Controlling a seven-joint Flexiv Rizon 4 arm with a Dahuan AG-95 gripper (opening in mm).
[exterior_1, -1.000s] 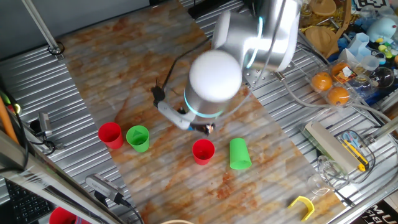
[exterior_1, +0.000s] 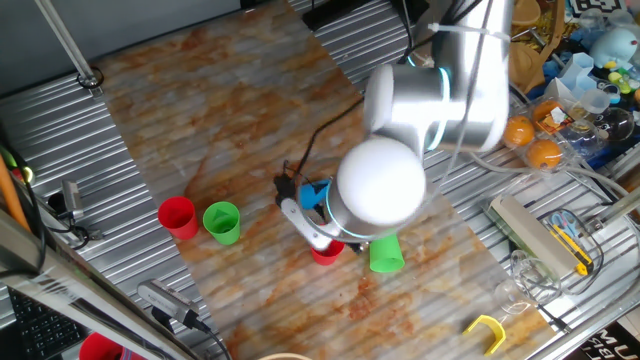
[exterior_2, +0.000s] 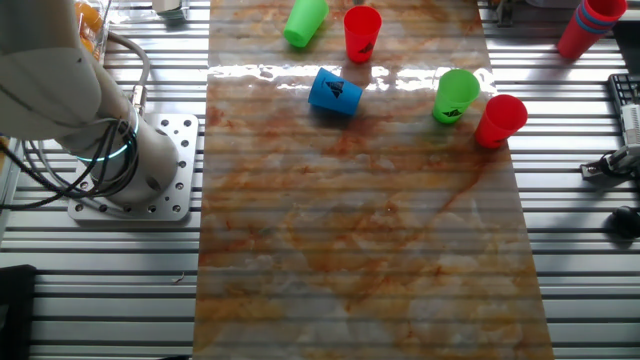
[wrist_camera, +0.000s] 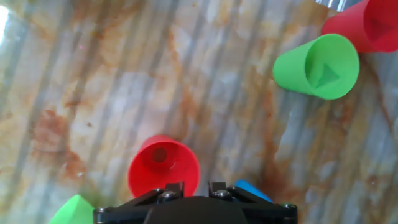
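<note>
Between my gripper's (wrist_camera: 196, 190) fingertips a narrow gap shows in the wrist view, with nothing in it. Just beyond them a red cup (wrist_camera: 163, 167) stands mouth up. A blue cup (exterior_2: 335, 92) lies on its side near that red cup (exterior_2: 362, 35); only a sliver of blue (wrist_camera: 254, 190) shows beside the right finger. A green cup (exterior_1: 386, 253) lies on its side beyond the red one. Another green cup (exterior_1: 222, 222) and a second red cup (exterior_1: 179, 217) stand side by side, mouths up. In exterior view 1 the arm hides most of the gripper.
The marbled board (exterior_2: 360, 260) has wide bare room on one side of the cups. Beyond its edge are stacked cups (exterior_2: 590, 25) and a camera on a stand (exterior_1: 170, 300); a yellow bracket (exterior_1: 487, 334) lies on the board near its edge. Clutter with orange balls (exterior_1: 545, 153) lies past the arm.
The arm has moved rightward and slightly down in exterior view 1, now covering part of the middle red cup and green cup. The blue cup has come into sight behind it. The cups have stayed put.
</note>
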